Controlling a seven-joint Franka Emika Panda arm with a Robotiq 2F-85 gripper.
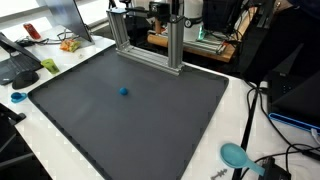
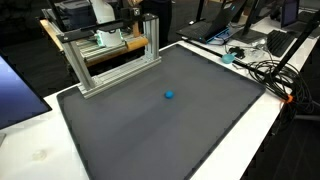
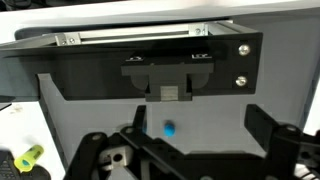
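A small blue object lies alone on the dark grey mat; in exterior view 2 the same blue object is right of the metal frame. Seen from above in the wrist view, my gripper is open, its black fingers wide apart with nothing gripped. Within that gap the blue object shows well below. A black panel with a central handle crosses the upper part of this view. I cannot make out the gripper clearly in either exterior view.
The metal frame stands at the mat's far edge. A yellow-green item and a blue tape-like item are at the left. A teal object and cables lie beside the mat. Most of the mat is bare.
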